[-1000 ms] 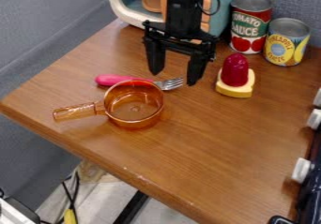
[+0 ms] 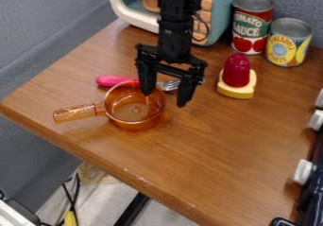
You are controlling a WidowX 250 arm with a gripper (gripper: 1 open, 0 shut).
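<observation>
My black gripper [image 2: 165, 90] hangs open over the back right part of an amber transparent pan [image 2: 135, 118], whose handle [image 2: 76, 112] points left. Its left finger is down at the pan's rim; whether it touches cannot be told. A pink-handled fork [image 2: 111, 80] lies behind the pan, partly hidden by the gripper. A red object [image 2: 236, 71] stands on a yellow base to the right.
A red can [image 2: 251, 26] and yellow can [image 2: 288, 43] stand at the back right, near a teal appliance [image 2: 220, 8]. A dark stove [image 2: 309, 187] lines the right edge. The table's front is clear.
The gripper has moved down and slightly left, from above the fork to the pan. The pan has not visibly moved.
</observation>
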